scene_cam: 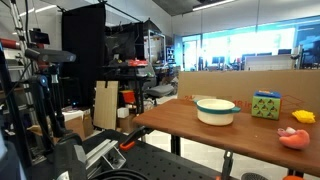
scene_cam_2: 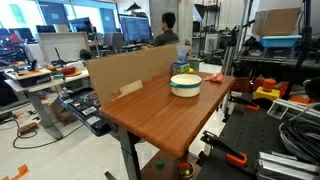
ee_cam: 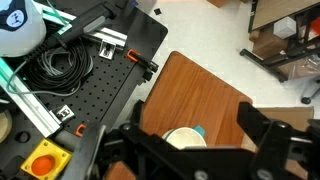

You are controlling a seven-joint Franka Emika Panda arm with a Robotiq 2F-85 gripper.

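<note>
A white bowl with a teal rim rests on the brown wooden table (scene_cam: 180, 118). To its right stand a green block-like box with a blue top (scene_cam: 265, 107), a small yellow object (scene_cam: 304, 117) and a pink toy-like item (scene_cam: 294, 139). From the other side, the bowl (scene_cam_2: 185, 87) and pink item (scene_cam_2: 214, 77) show again. Only the wrist view shows my gripper; its dark fingers are spread wide, open with nothing held. The bowl (ee_cam: 183, 138) appears below it, partly cut off by the gripper's body.
A tan panel (scene_cam_2: 140, 75) edges the table's far side. Beside the table, a black perforated surface (ee_cam: 100, 85) carries coiled cable (ee_cam: 62, 70) and a yellow box with a red button (ee_cam: 42, 162). Bare wood (scene_cam_2: 160, 115) lies on the table's near half.
</note>
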